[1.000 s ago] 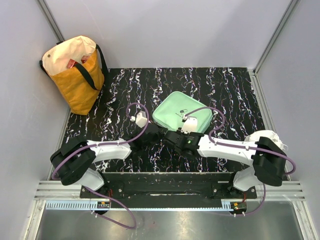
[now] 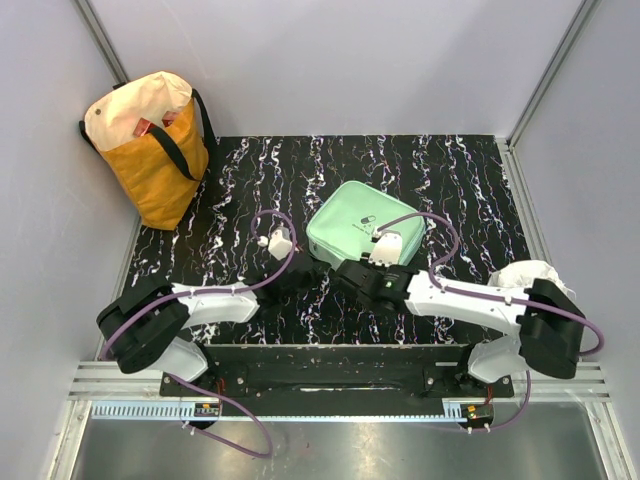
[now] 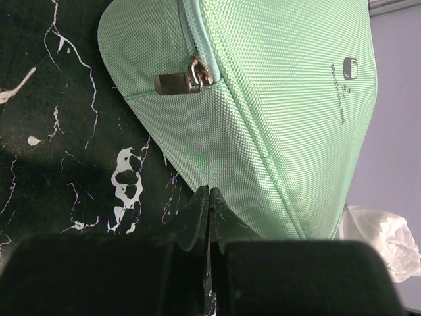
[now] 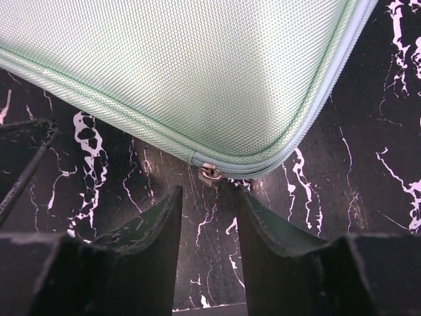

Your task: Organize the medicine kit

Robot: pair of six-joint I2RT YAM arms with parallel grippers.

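The mint-green zipped medicine kit (image 2: 365,215) lies in the middle of the black marble table. My left gripper is shut beside the kit's side, nothing seen between its fingers; a zipper pull (image 3: 172,83) is above it in that wrist view. My right gripper has its fingers parted just short of the kit's near corner, with a zipper pull (image 4: 209,174) beyond the gap between them and nothing seen held.
A yellow tote bag (image 2: 150,175) with red items inside stands at the back left. A crumpled white bag (image 2: 525,275) lies at the right edge. The back of the table is otherwise clear.
My right arm has shifted slightly to the right, and my left gripper slightly to the left, in the top view. The kit looks nearly the same.
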